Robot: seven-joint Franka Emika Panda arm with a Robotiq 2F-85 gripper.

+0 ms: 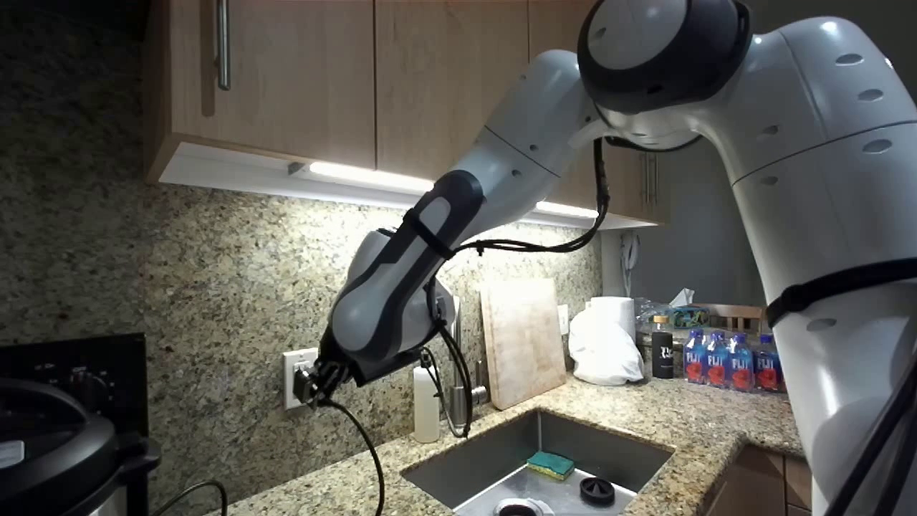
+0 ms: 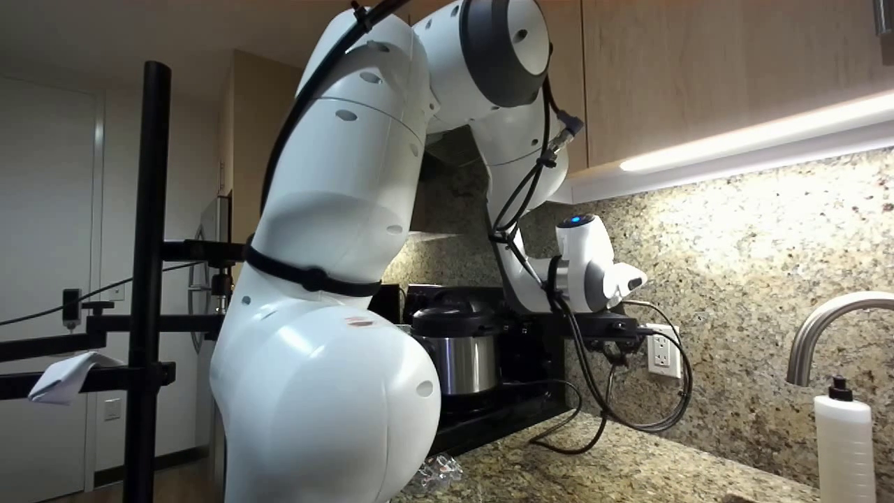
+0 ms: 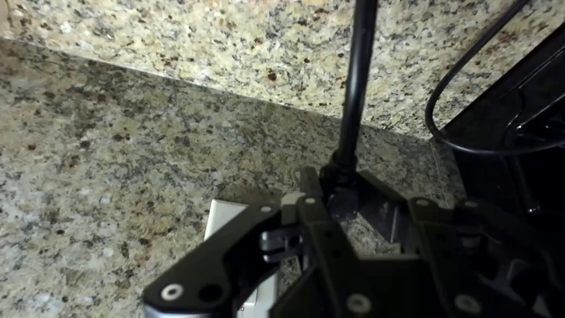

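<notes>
A black power plug on a thick black cable sits between the fingers of my gripper, which is shut on it. The white wall outlet lies partly behind the gripper in the wrist view. In exterior view 1 the gripper overlaps the outlet and hides much of its face. From the other side, the outlet shows its sockets clear, with the gripper to its left. The plug's prongs are hidden, and contact with the wall cannot be made out.
A pressure cooker stands at the left, its cord loose on the counter. To the right are a soap bottle, a faucet, the sink and a leaning cutting board. Cabinets hang above.
</notes>
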